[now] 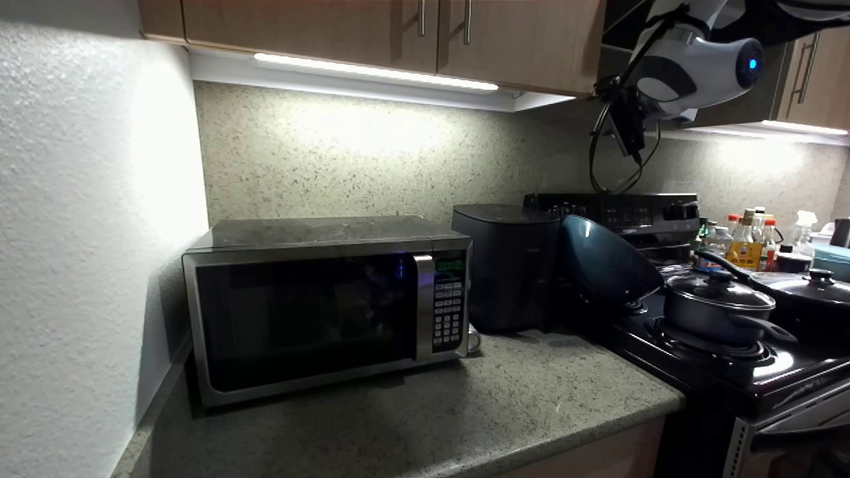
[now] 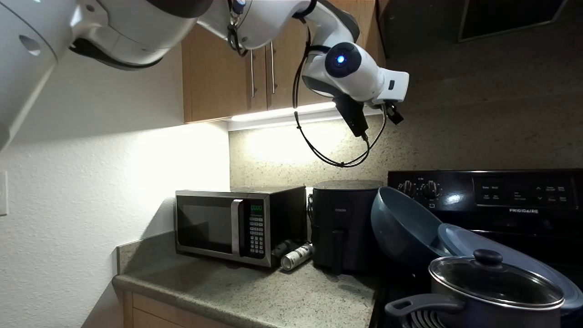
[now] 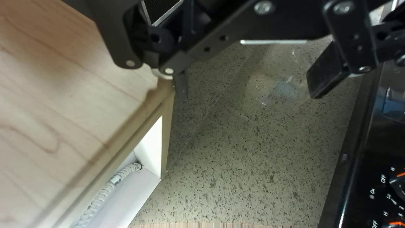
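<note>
My gripper stands open, its two fingers wide apart and nothing between them. In the wrist view its left finger is close to the edge of a wooden cabinet (image 3: 64, 102); whether they touch I cannot tell. Speckled backsplash (image 3: 235, 163) fills the space beyond the fingers. From outside, the white arm wrist (image 2: 355, 71) is high up, beside the upper cabinet and above the level of the stove's control panel. The silver and black microwave (image 1: 319, 311) sits on the counter with its door shut. Beside it is a black air fryer (image 2: 341, 224).
A printed can (image 2: 298, 257) lies between microwave and air fryer. A large blue bowl (image 2: 404, 224) leans at the stove, near a lidded pot (image 1: 717, 307). Bottles (image 1: 749, 239) stand farther right. The counter front (image 1: 510, 406) is clear. Cables (image 2: 328, 158) hang in a loop under the wrist.
</note>
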